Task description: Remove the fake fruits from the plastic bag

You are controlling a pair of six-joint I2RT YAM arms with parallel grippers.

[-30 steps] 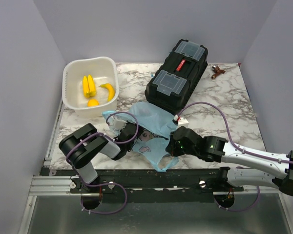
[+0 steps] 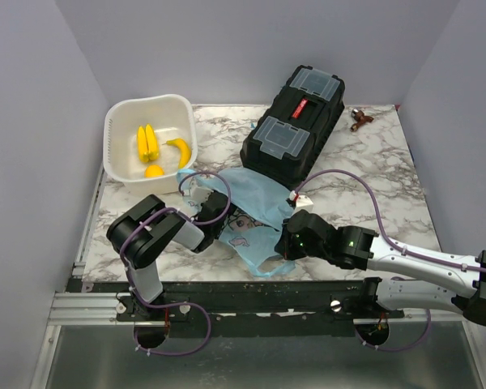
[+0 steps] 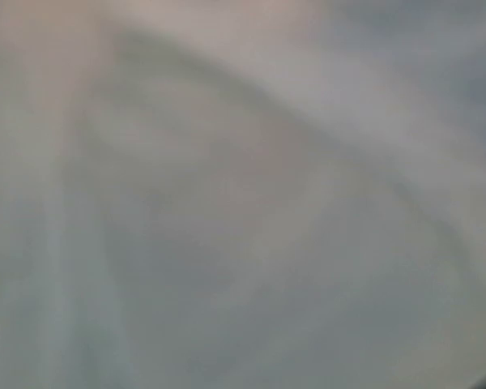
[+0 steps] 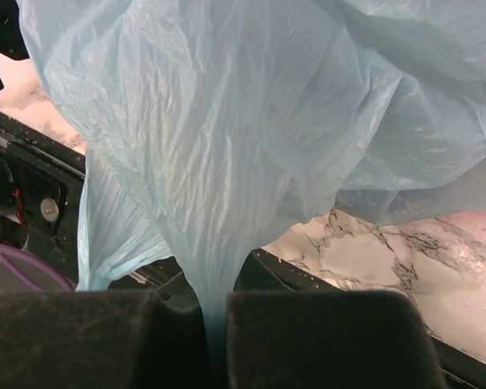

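The pale blue plastic bag (image 2: 259,198) lies crumpled at the centre of the marble table. My left gripper (image 2: 227,211) is pushed into it at its left side, fingers hidden; the left wrist view shows only blurred plastic. My right gripper is shut on a gathered fold of the bag (image 4: 211,146), at the bag's right side. The white bin (image 2: 113,138) at back left holds several yellow banana-like fruits (image 2: 181,150) and an orange round fruit (image 2: 154,171). Any fruit inside the bag is hidden.
A black toolbox (image 2: 296,121) stands behind the bag. A small brown-and-metal object (image 2: 360,119) lies at the back right. The table is otherwise clear at the right and front left.
My left arm has shifted slightly within the bag, moving the left part of the bag a little. The right gripper has stayed still.
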